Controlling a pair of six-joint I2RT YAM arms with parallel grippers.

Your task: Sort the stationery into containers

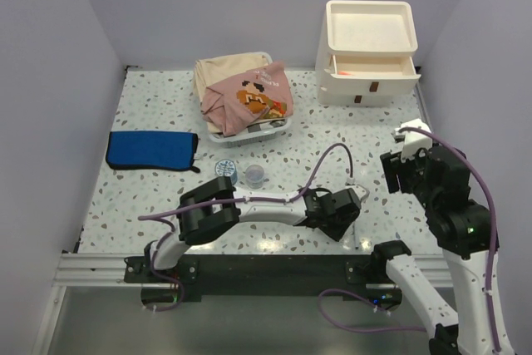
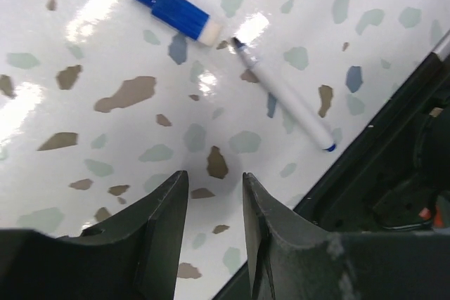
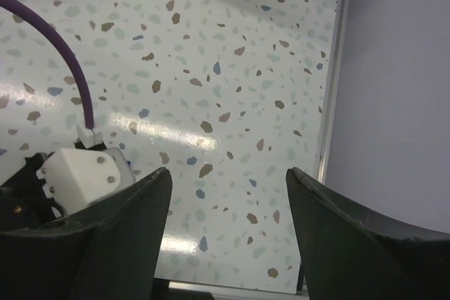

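A blue marker cap with a white end and a slim white pen with a blue tip lie on the speckled table in the left wrist view. Below them my left gripper stands partly open, nothing between its fingers. In the top view its arm reaches over the near table. My right gripper is open and empty above bare table at the right. A blue zippered pouch, a blue-and-white round container, a clear small container and a white drawer unit also show.
A clear bin holding folded cloths stands at the back centre. Walls close in both sides, and a dark front edge borders the table. Left back and left front have free room.
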